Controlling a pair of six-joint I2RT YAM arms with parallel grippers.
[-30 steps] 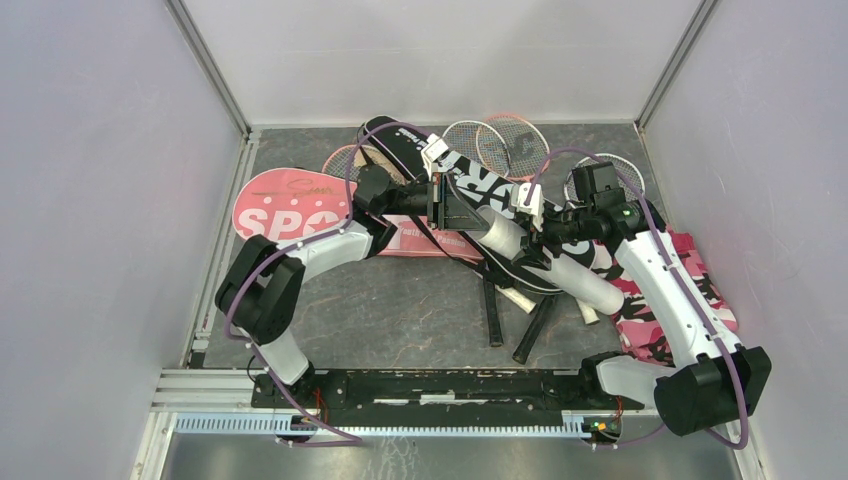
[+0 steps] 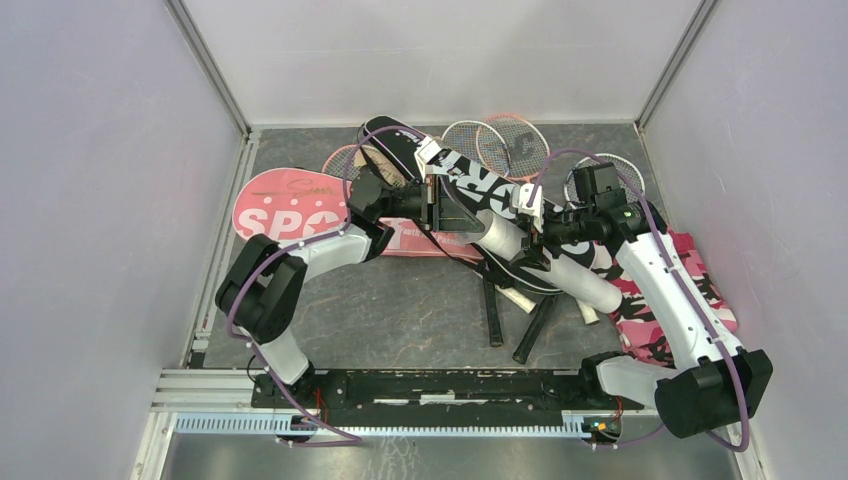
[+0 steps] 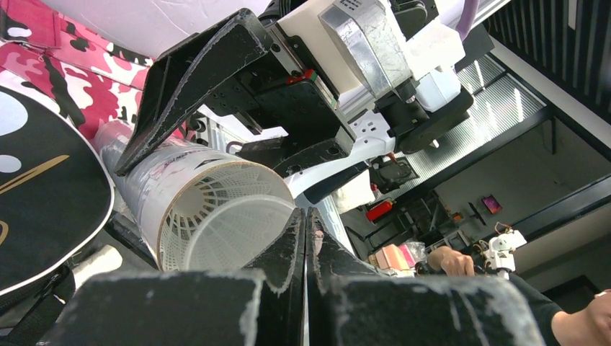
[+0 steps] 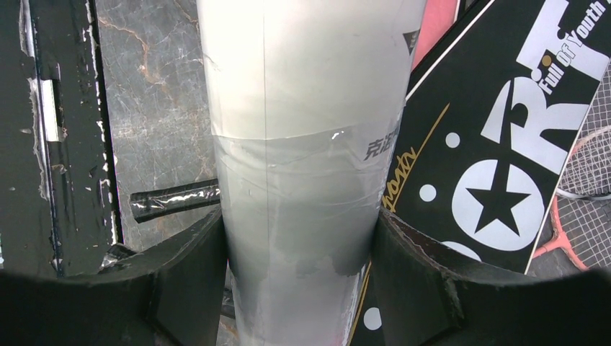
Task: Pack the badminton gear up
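A long white shuttlecock tube (image 2: 585,285) lies slanted in the grasp of my right gripper, which is shut on its middle. In the left wrist view the tube's near end (image 3: 173,173) is open, showing a white shuttlecock inside. My left gripper is shut just at that end, with nothing seen between its fingers. A black racket bag (image 2: 390,140) with white lettering lies beneath, beside a red-pink bag (image 2: 290,210). Several rackets (image 2: 510,135) lie at the back, their handles (image 2: 535,330) sticking out toward the front.
A pink camouflage bag (image 2: 665,325) lies at the right by the wall. Walls enclose the workspace at back and sides. The grey floor (image 2: 350,310) is free at the front left.
My left gripper has shifted very slightly to the left in the top view; otherwise the scene looks nearly unchanged.
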